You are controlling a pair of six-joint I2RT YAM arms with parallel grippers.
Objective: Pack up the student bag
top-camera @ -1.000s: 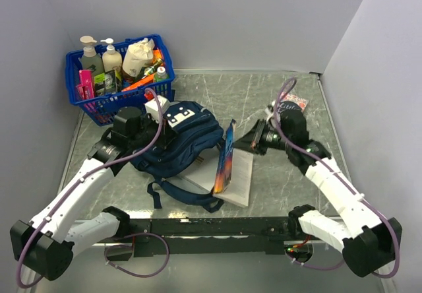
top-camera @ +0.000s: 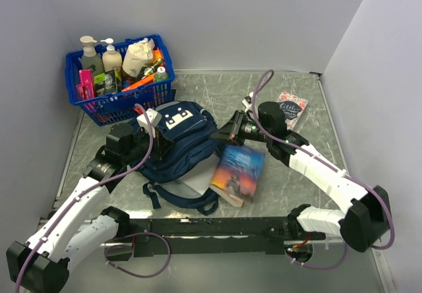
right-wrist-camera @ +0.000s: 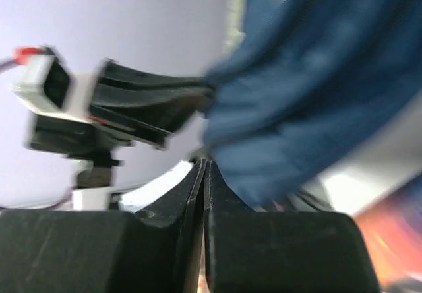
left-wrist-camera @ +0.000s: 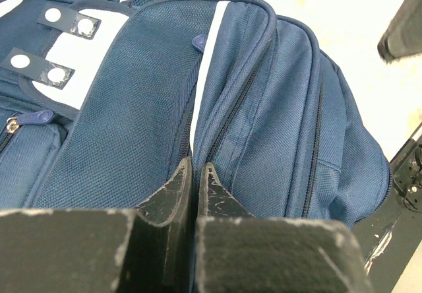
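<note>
The navy student bag (top-camera: 182,138) lies on the table, straps toward the front edge. My left gripper is shut on a fold of its fabric beside the white piping. A book with a blue-and-orange cover (top-camera: 239,172) lies right of the bag, blurred, cover up; only a blurred reddish corner (right-wrist-camera: 395,240) shows in the right wrist view. Above the book's far edge, near the bag's right side, is my right gripper (top-camera: 215,136). In its own wrist view its fingertips meet, with no book between them. A pale panel (top-camera: 198,177) shows between bag and book.
A blue basket (top-camera: 142,99) full of bottles and packets stands behind the bag on the left. Another book, titled Little Women (top-camera: 291,108), lies at the back right. The tabletop (top-camera: 283,187) at the front right is bare.
The book was standing open with its front cover raised; the cover has now swung down to the right over the pages. My right gripper has moved left toward the bag.
</note>
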